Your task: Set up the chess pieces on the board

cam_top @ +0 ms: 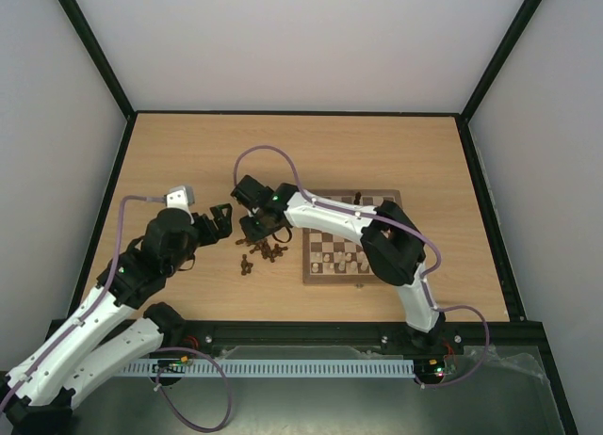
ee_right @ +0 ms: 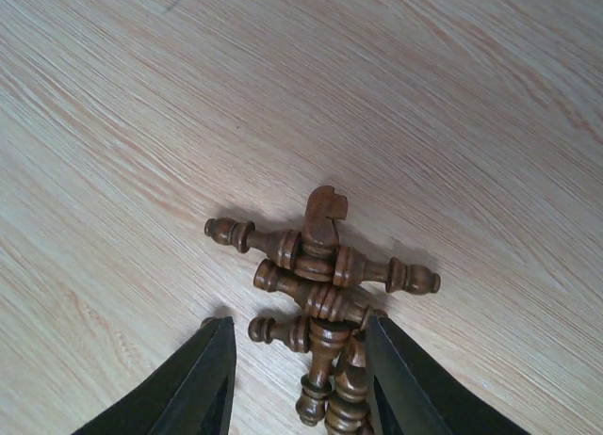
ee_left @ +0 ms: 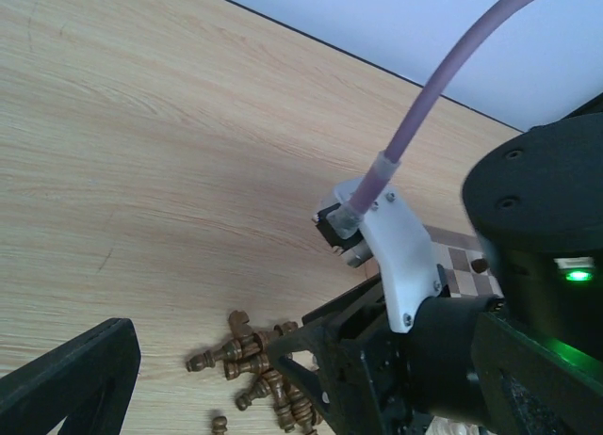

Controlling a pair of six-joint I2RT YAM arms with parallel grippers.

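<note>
Dark brown chess pieces [ee_right: 320,237] lie in a heap on the table, a knight among them. My right gripper is over this heap, its fingers parted and nothing held between them. The chessboard [cam_top: 316,278] is partly covered by the right arm in the top view. Light pieces [cam_top: 339,264] stand along its near rows, and one dark piece [cam_top: 357,199] is at its far edge. Left of the heap, my left gripper [cam_top: 224,220] hangs open and empty.
A small group of dark pieces [cam_top: 246,265] lies just in front of the heap. The table [cam_top: 283,134] is bare behind the board and to its right. The right arm reaches close to the left gripper.
</note>
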